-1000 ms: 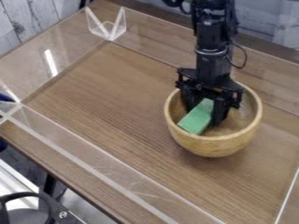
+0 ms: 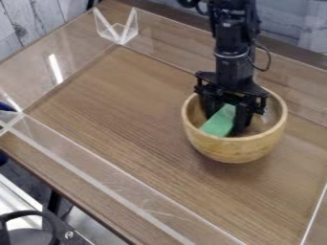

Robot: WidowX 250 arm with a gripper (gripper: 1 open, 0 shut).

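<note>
The black arm reaches down from the top of the camera view, its gripper [image 2: 231,106] low inside a wooden bowl [image 2: 236,150] on the right half of the table. A teal-green object [image 2: 220,122] lies in the bowl between the dark fingers, and the gripper appears shut on it. The fingertips are partly hidden by the object and the bowl's rim.
The wooden table [image 2: 115,105] is mostly clear to the left and in front of the bowl. Clear panels run along its left and right parts. A dark ring-shaped thing [image 2: 29,230] is at the lower left corner, off the tabletop.
The bowl sits slightly higher in the view than before, and the green object and gripper have shifted slightly with it.
</note>
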